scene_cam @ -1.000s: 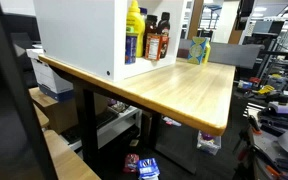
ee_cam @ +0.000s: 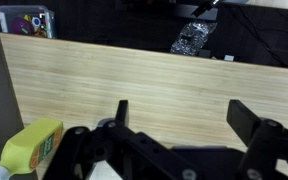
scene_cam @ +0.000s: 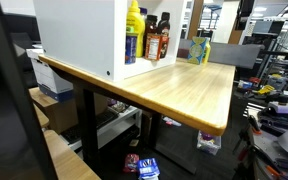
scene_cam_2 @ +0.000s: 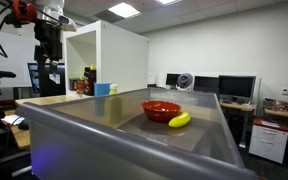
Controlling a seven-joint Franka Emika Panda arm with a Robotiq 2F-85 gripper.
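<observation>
Seen from the wrist, my gripper stands open above the light wooden tabletop (ee_cam: 164, 85), its dark fingers wide apart with only bare wood between them. A yellow-green bottle with a white cap (ee_cam: 32, 148) lies in the lower left of that view, clear of the fingers. In exterior view 1 a yellow-green bottle (scene_cam: 200, 50) stands toward the far end of the table. Exterior view 2 has the arm (scene_cam_2: 46, 22) at the upper left, over the table; its fingers are too small there to read.
A white shelf unit (scene_cam: 79, 35) holds several bottles, including a brown one (scene_cam: 153, 45). Beyond the table edge, the floor carries a clear bin. A red bowl (scene_cam_2: 162, 111) and yellow object (scene_cam_2: 180, 120) rest on a separate grey surface. The near tabletop is clear.
</observation>
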